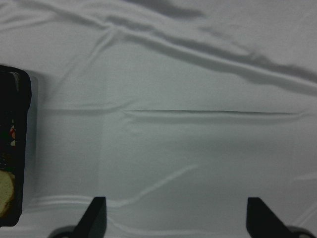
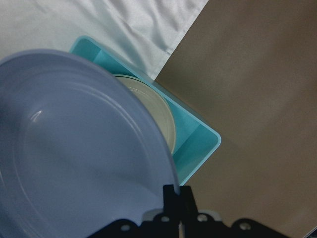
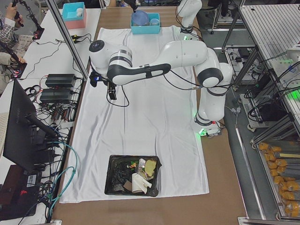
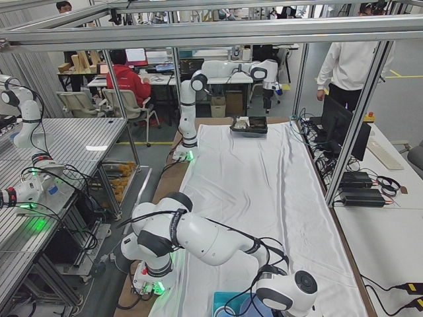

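Note:
A blue plate (image 2: 84, 139) (image 3: 140, 18) is held over a cyan bin (image 2: 195, 148) (image 3: 145, 29) by my right gripper, shut on its rim; a cream round dish (image 2: 153, 104) lies in the bin beneath. My left gripper (image 3: 111, 93) stands open and empty above the white cloth (image 1: 188, 144). A black tray (image 1: 20, 153) (image 3: 112, 183) with a yellow bread-like piece, white paper and other small items is at the left edge of the left wrist view.
Bare brown board (image 2: 252, 124) borders the cloth. The middle of the cloth is clear. A monitor (image 3: 21, 131) and cabled devices line one side, a metal-topped bench (image 3: 267, 33) the other.

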